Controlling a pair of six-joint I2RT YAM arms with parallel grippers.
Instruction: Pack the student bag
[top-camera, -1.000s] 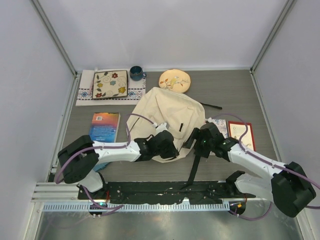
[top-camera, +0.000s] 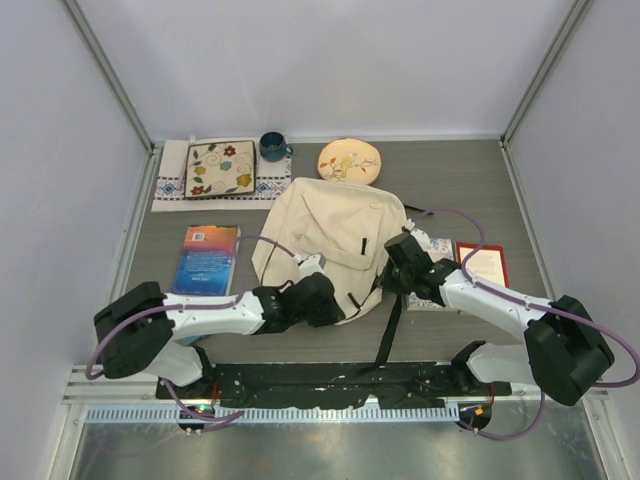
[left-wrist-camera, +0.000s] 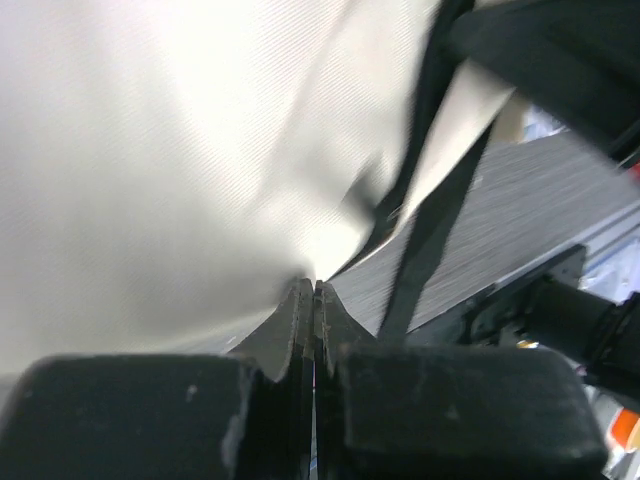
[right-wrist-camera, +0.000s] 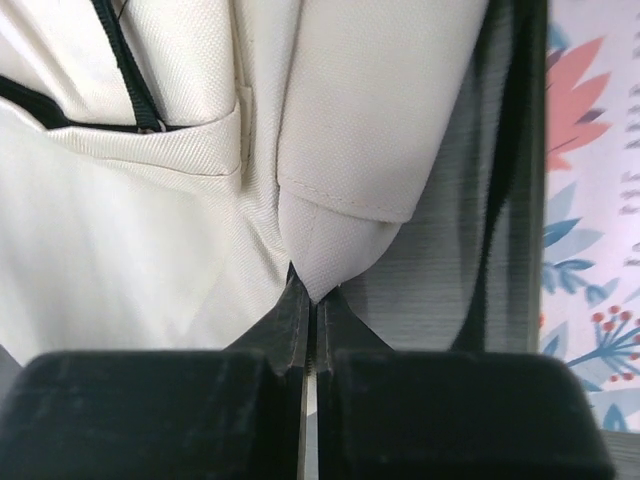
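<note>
A cream canvas bag with black straps lies flattened mid-table. My right gripper is shut on a folded edge of the bag along its right side. My left gripper is shut on the cloth at the lower edge of the bag beside a black strap. A blue book lies left; a floral notebook and a red-edged book lie right.
At the back are a flowered case on a patterned mat, a dark mug and a round bird-decorated item. Bare table shows along the front and at the back right.
My left arm has moved slightly left and toward the front. My right arm has moved up toward the back along the bag's edge.
</note>
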